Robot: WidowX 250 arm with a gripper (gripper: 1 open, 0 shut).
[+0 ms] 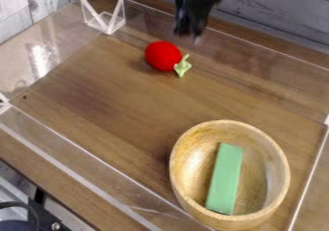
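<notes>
A red vegetable with a light green stem [164, 56] lies on the wooden board at the upper middle. Above and to the right of it, my dark gripper [191, 23] is blurred at the top of the view, apart from the vegetable; I cannot make out its fingers clearly. A wooden bowl [188, 165] at the lower right holds a green block [224, 177].
A clear plastic piece [106, 15] stands at the upper left. Transparent walls edge the board [103, 100]. The middle of the board is bare, and cables show at the lower left corner.
</notes>
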